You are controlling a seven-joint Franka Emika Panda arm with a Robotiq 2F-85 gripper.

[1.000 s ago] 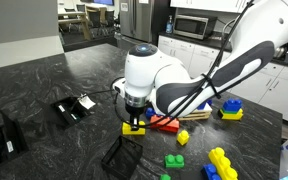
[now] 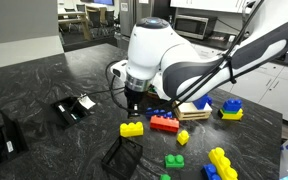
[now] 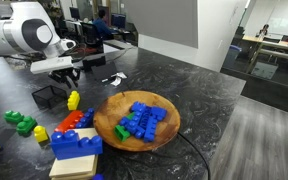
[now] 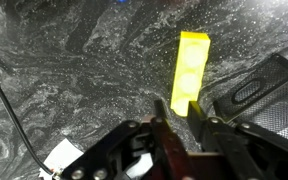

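A long yellow block (image 4: 189, 68) points up from between my fingertips in the wrist view. Its near end lies close to the fingertips, and contact cannot be judged there. In exterior view 1 the yellow block (image 2: 131, 129) lies on the dark table, with my gripper (image 2: 134, 112) just above it. Exterior view 2 has the gripper (image 3: 70, 73) higher than the yellow block (image 3: 73, 101), with table showing between. The fingers of my gripper look slightly apart; whether anything is pinched cannot be told.
Right beside the block stands a black mesh bin (image 2: 122, 158). Red bricks (image 2: 164, 124), green bricks (image 2: 174, 161) and more yellow ones (image 2: 222, 163) are scattered nearby. A wooden bowl (image 3: 104, 127) holds blue bricks. A cable (image 4: 6, 105) crosses the table at left.
My gripper has risen from beside the yellow block to above it, and the arm has swung upward. The block looks almost unmoved on the table.
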